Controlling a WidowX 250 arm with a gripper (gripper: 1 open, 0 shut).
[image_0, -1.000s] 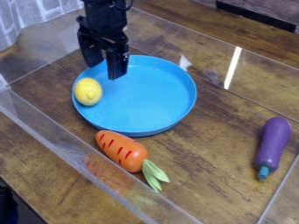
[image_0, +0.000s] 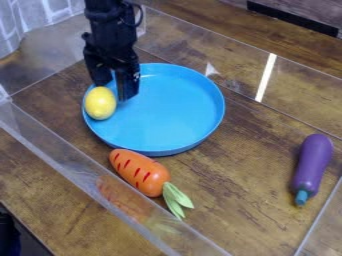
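Observation:
A yellow egg-shaped object (image_0: 99, 103) rests at the left side of a round blue plate (image_0: 167, 118). My black gripper (image_0: 112, 82) is open and hangs low over the plate's upper left, just above and behind the yellow object, one finger reaching down close to it. Whether it touches the object is hard to tell.
An orange toy carrot (image_0: 139, 172) with green leaves lies below the plate. A purple eggplant-like object (image_0: 310, 165) lies at the right. Clear walls edge the wooden table, which is bare between plate and eggplant.
My gripper has moved down and slightly left, closer to the yellow object. The plate, carrot and purple object have not moved.

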